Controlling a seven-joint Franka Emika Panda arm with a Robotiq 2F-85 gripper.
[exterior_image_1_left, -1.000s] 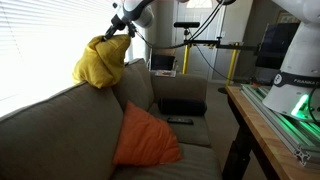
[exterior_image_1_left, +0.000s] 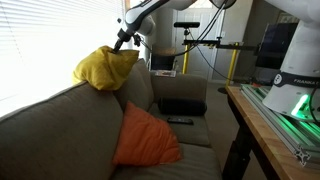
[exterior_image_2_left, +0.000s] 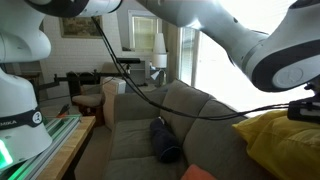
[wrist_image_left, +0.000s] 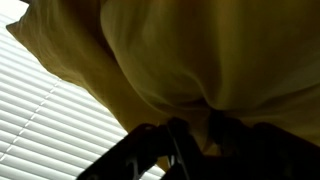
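A yellow cloth or cushion (exterior_image_1_left: 105, 68) rests on top of the sofa's backrest, by the window. At its upper edge is my gripper (exterior_image_1_left: 120, 44), small and dark in exterior view 1. In exterior view 2 the yellow thing (exterior_image_2_left: 288, 148) lies at the right edge, below the arm. The wrist view is mostly filled by yellow fabric (wrist_image_left: 200, 50); its folds come right up to the dark fingers (wrist_image_left: 178, 142). Shadow hides how far apart the fingers stand and whether fabric is still pinched between them.
An orange cushion (exterior_image_1_left: 147, 137) leans on the sofa (exterior_image_1_left: 60, 130). Farther along the seat are a dark remote (exterior_image_1_left: 180, 120) and a black rolled object (exterior_image_2_left: 165, 140). A wooden table (exterior_image_1_left: 270, 140) edges the right side. Window blinds (wrist_image_left: 40, 120) are close behind the backrest.
The yellow thing's raised top has come down and shifted right, so it now slumps over the backrest. My gripper has moved right and slightly lower with it.
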